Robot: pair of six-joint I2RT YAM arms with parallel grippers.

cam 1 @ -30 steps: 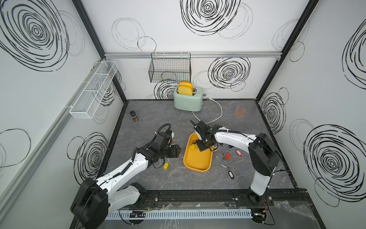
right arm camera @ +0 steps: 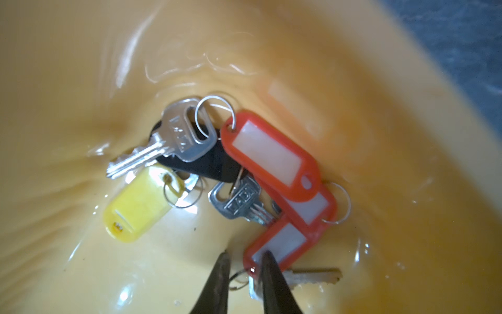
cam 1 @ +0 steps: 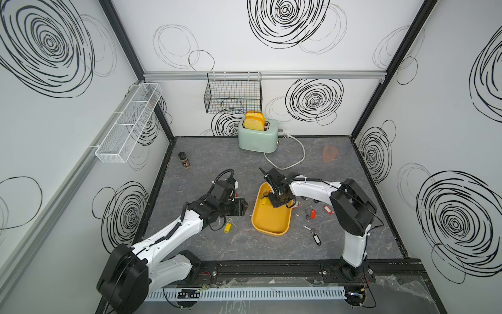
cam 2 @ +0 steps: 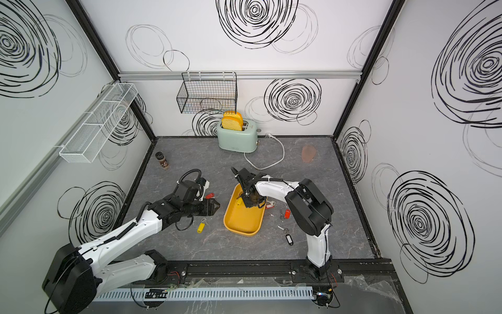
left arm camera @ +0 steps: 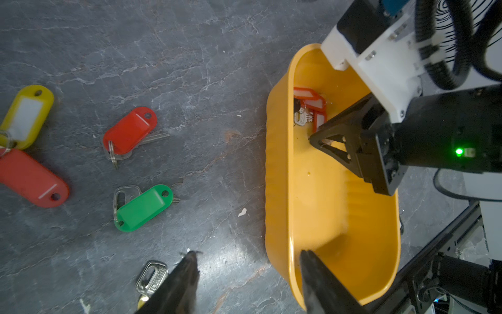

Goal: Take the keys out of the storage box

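The yellow storage box (cam 1: pixel 270 219) holds a cluster of keys: a silver key (right arm camera: pixel 184 133) on a black tag, red tags (right arm camera: pixel 266 157) and a yellow tag (right arm camera: pixel 138 204). My right gripper reaches down inside the box, fingers part open, its tips at the lowest red tag and its ring. Whether they touch it I cannot tell. My left gripper stands open left of the box, with nothing between its fingers.
Loose tagged keys lie both sides of the box, including a green tag (left arm camera: pixel 143 208) and a red one (cam 1: pixel 312 214). A toaster (cam 1: pixel 257 138) with a cord stands behind. A shaker (cam 1: pixel 184 159) is at back left.
My right arm has shifted slightly, its elbow moving left, while its gripper stays inside the box. The left arm has not moved.
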